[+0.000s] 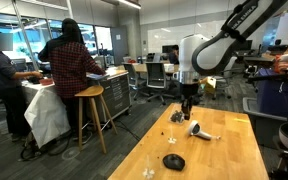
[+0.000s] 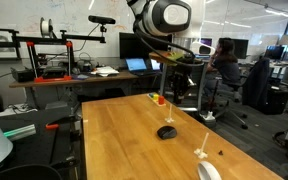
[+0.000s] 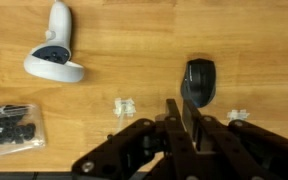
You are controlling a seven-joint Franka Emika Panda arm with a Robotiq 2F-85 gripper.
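Note:
A black computer mouse (image 1: 174, 161) lies on the wooden table (image 1: 209, 165), near its front left in exterior view 1. The same mouse (image 2: 167, 132) shows in exterior view 2, and in the wrist view the mouse (image 3: 199, 82) lies just beyond my fingertips, right of centre. My gripper hangs above the table, pointing down, its fingers a little apart with nothing visible between them. In exterior view 1 the gripper (image 1: 187, 111) is well apart from the mouse. The dark fingers are small there.
A white handheld controller (image 3: 56, 42) lies at upper left in the wrist view. Below it rests a clear bag of black pieces (image 3: 12, 130). Small white pieces (image 3: 124, 107) lie on the table. A wooden stool (image 1: 90, 95) stands beside it. Bare tabletop surrounds the mouse.

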